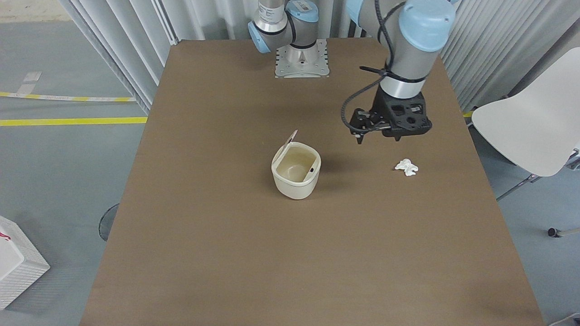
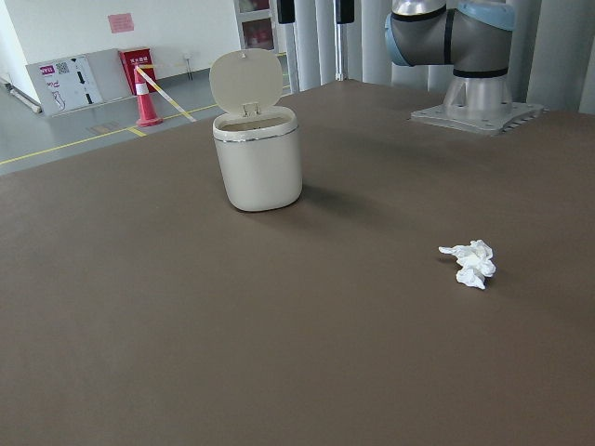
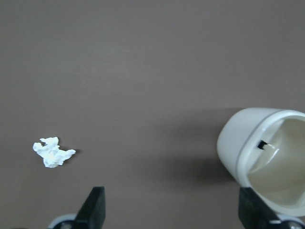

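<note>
A small white bin with its lid raised stands mid-table, seen also in the left view and at the wrist view's right. A crumpled white tissue lies right of it, at lower left in the wrist view. My black gripper hangs above and behind the two, toward the right. In the wrist view its fingertips sit far apart at the bottom edge, open, with nothing visible between them.
The brown table is clear toward the front and left. My own arm stands on a base plate at the back edge. A white chair is beside the right edge.
</note>
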